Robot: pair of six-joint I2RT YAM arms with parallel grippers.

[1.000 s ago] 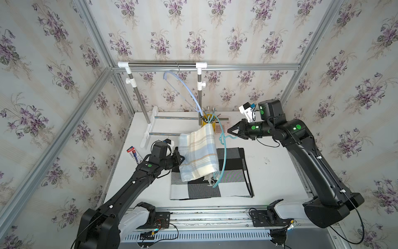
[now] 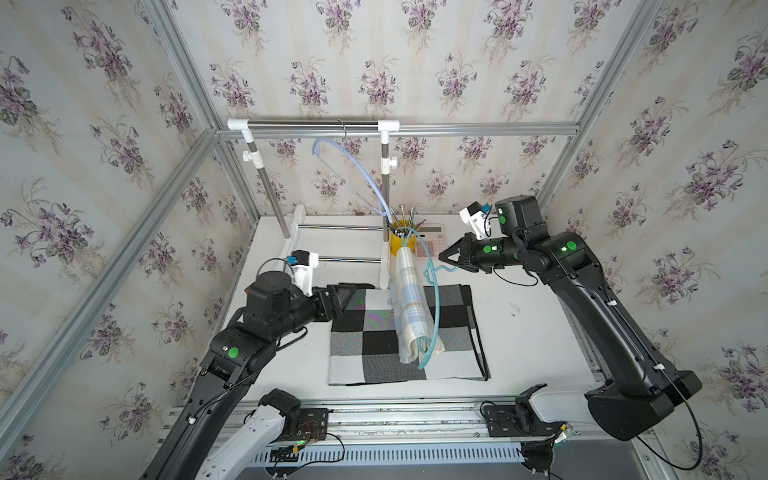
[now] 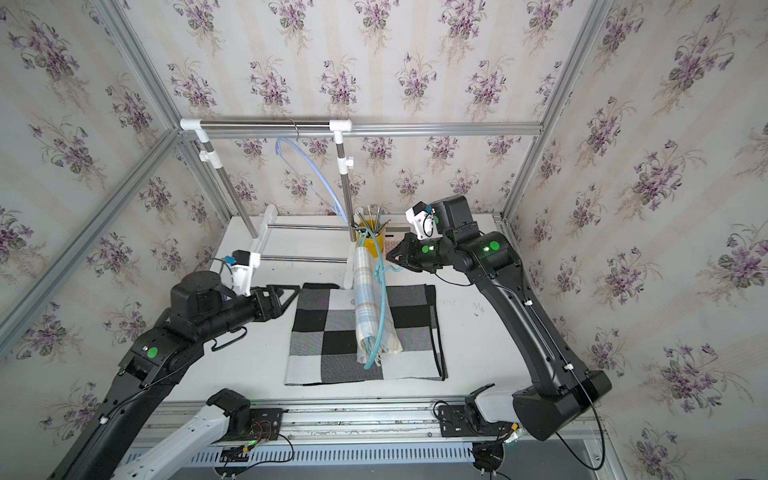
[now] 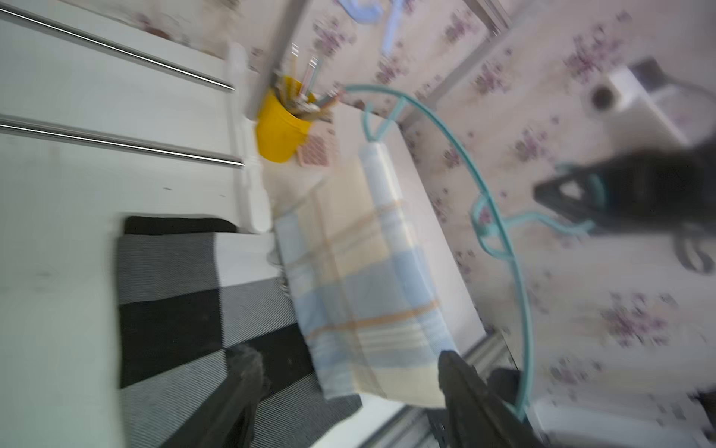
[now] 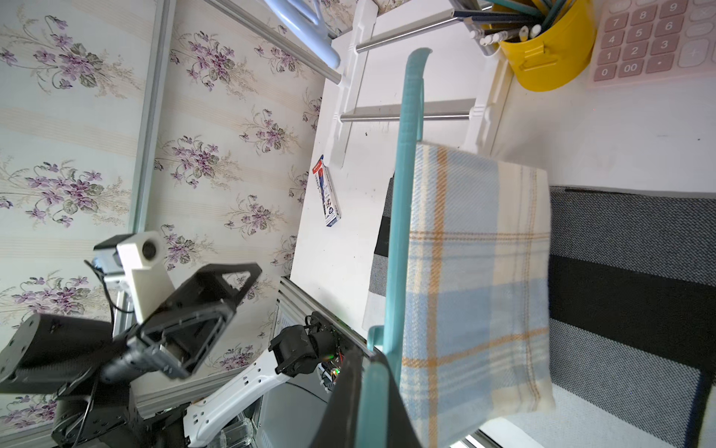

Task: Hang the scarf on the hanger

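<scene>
In the air over the table, my right gripper (image 2: pixel 452 254) is shut on the hook of a teal hanger (image 5: pixel 403 194). Over the hanger's lower bar drapes the plaid scarf (image 4: pixel 358 276), cream and light blue with tan lines, its cloth hanging down on both sides. From the top left view the scarf (image 2: pixel 413 308) looks narrow, hanging above the checkered mat. My left gripper (image 2: pixel 340 300) stands open to the left of the scarf, apart from it, nothing between its fingers. The left wrist view shows the scarf ahead of its spread, blurred fingers (image 4: pixel 235 403).
A metal rack (image 2: pixel 312 125) at the back carries a blue hanger (image 2: pixel 352 164). Behind the scarf stand a yellow pencil cup (image 5: pixel 548 52) and a pink calculator (image 5: pixel 656 41). A checkered mat (image 2: pixel 376 344) covers the table's middle; the table's right side is bare.
My left gripper has let go of the scarf's left part and risen toward the camera. The scarf, spread out before, now hangs down narrow from the hanger. The right arm has barely moved.
</scene>
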